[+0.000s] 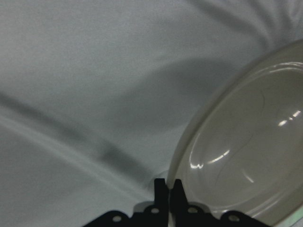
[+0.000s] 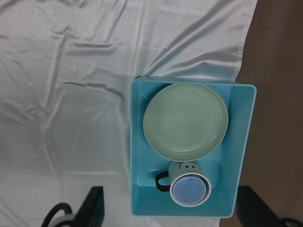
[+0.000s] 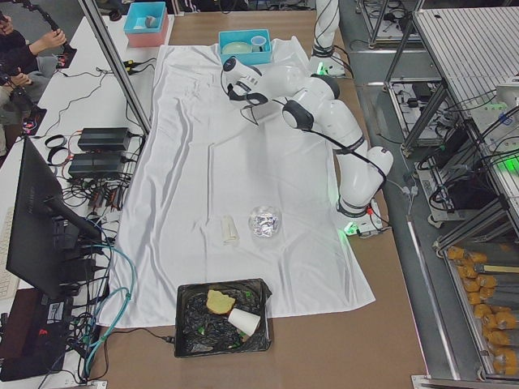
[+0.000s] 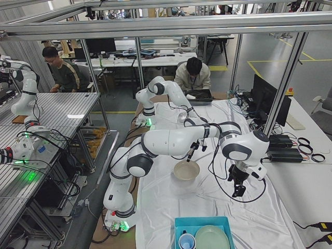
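A beige bowl (image 4: 186, 170) is in the middle of the cloth in the right camera view. In the left wrist view my left gripper is shut on the rim of this bowl (image 1: 246, 156). In the right wrist view my right gripper is open, with nothing held, above a light-blue bin (image 2: 236, 156). The bin holds a green plate (image 2: 184, 120) and a smiley mug (image 2: 189, 189) with a blue top inside it.
A black tray (image 3: 186, 320) with bread and a white cup stands at the far end from the bin. A foil-like round item (image 3: 264, 221) and a pale flat item (image 3: 229, 229) lie on the cloth. Monitors and cables line one side.
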